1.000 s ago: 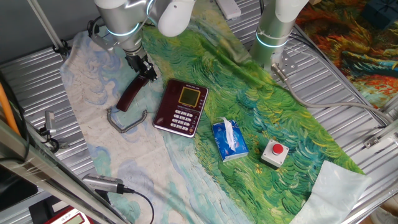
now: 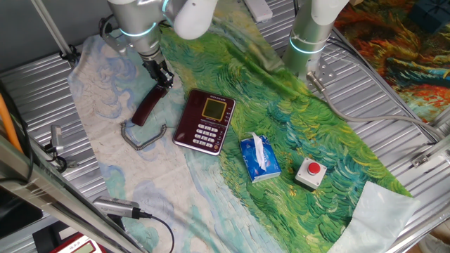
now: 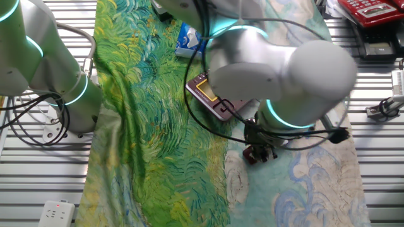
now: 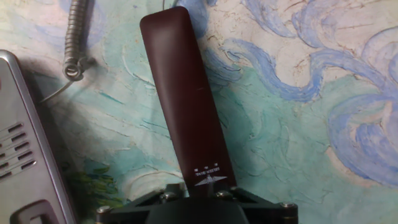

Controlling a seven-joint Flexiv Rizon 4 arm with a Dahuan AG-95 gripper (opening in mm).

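Note:
A dark red telephone handset (image 2: 149,106) lies on the painted cloth, to the left of the phone base (image 2: 204,121) in exterior view 1. My gripper (image 2: 166,83) is low at the handset's upper end. In the wrist view, the handset (image 4: 186,93) runs away from the gripper, with its lettered end at the fingertips. Whether the fingers press on that end or only stand over it is unclear. Exterior view 2 has the arm covering most of the handset, with only a dark red end (image 3: 251,155) showing beneath the gripper.
A coiled cord (image 2: 144,145) curls below the handset. Right of the phone base are a blue tissue pack (image 2: 259,159) and a red-button box (image 2: 310,173). My own arm's base column (image 2: 309,43) stands at the back. Bare cloth lies left of the handset.
The gripper has shifted very slightly at the handset's end. The handset, phone base and other objects look unmoved.

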